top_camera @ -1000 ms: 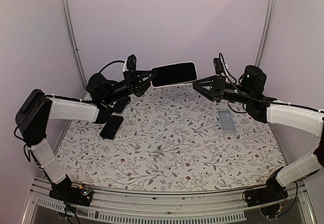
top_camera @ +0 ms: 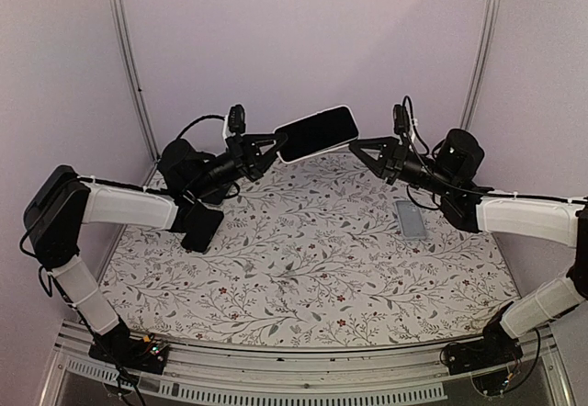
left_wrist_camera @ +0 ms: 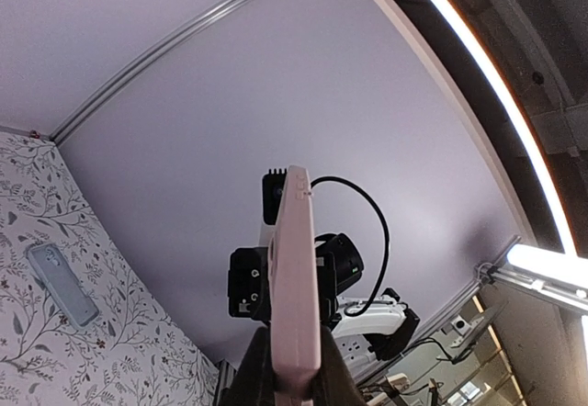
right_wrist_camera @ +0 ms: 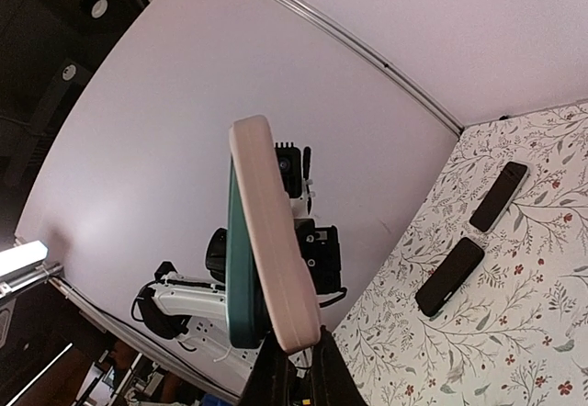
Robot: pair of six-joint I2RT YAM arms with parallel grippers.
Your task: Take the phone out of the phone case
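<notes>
A phone [top_camera: 315, 132] with a black face, in a pale pink case [right_wrist_camera: 271, 231], is held up in the air between the arms; a teal layer shows along one side in the right wrist view. My left gripper [top_camera: 274, 149] is shut on its left end, as the left wrist view [left_wrist_camera: 294, 369] also shows. My right gripper [top_camera: 360, 149] is at the lower right end of the cased phone, its fingers partly hidden by it in the right wrist view; whether they touch it or are open or shut is unclear.
Two dark phones [right_wrist_camera: 499, 195] [right_wrist_camera: 449, 276] lie on the left of the floral mat [top_camera: 303, 268], and a pale blue-grey phone or case [top_camera: 410, 219] lies at the right. The middle of the mat is clear.
The cased phone has tilted, its right end now higher, and shifted slightly. The right gripper has moved slightly along with it, staying at that end.
</notes>
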